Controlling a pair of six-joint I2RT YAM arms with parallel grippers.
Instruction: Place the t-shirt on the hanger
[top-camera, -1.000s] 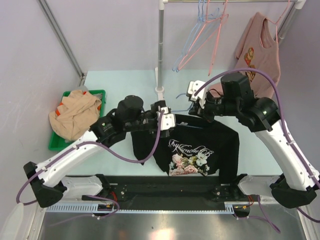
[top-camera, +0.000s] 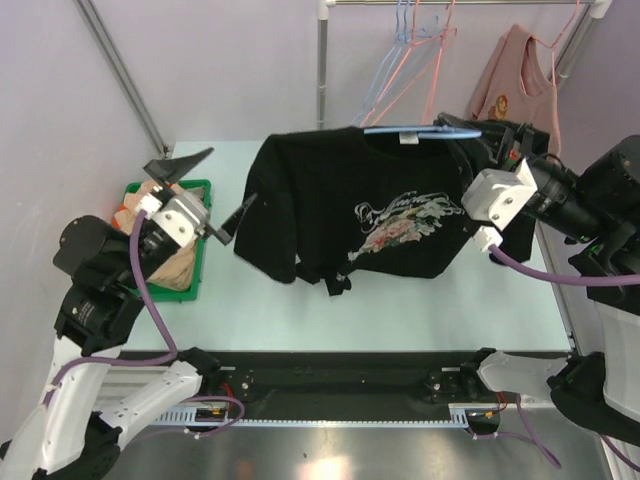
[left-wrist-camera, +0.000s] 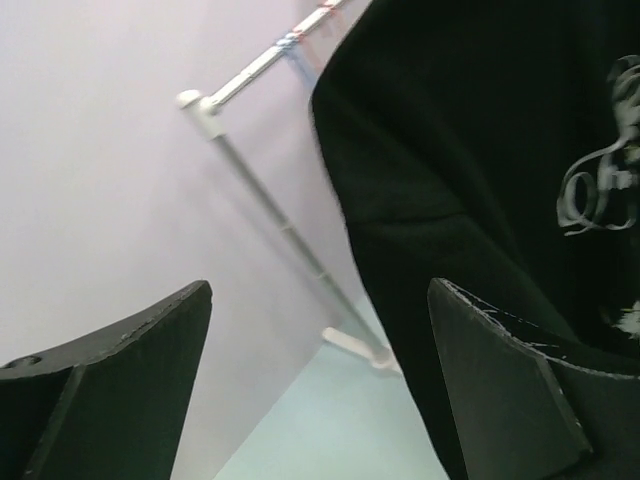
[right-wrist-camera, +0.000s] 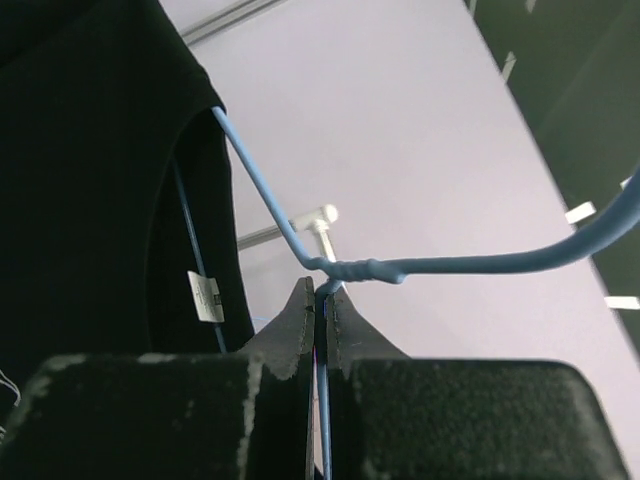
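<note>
A black t-shirt (top-camera: 320, 210) with a floral print hangs raised on a light blue hanger (top-camera: 420, 131); a white label shows at its collar. My right gripper is shut on the hanger's neck, the blue hook sticking out above its fingers. My left gripper (top-camera: 200, 190) is open at the left, its lower finger near the shirt's left sleeve; in the left wrist view the black fabric is behind and beside that finger.
A rail (top-camera: 480, 3) at the back holds several empty pink and blue hangers and a pink top (top-camera: 505, 75). A green basket (top-camera: 172, 294) with beige clothing stands at the left. The white table is clear beneath the shirt.
My right gripper has lifted the hanger and shirt off the table and moved right. My left gripper has moved away to the left, open.
</note>
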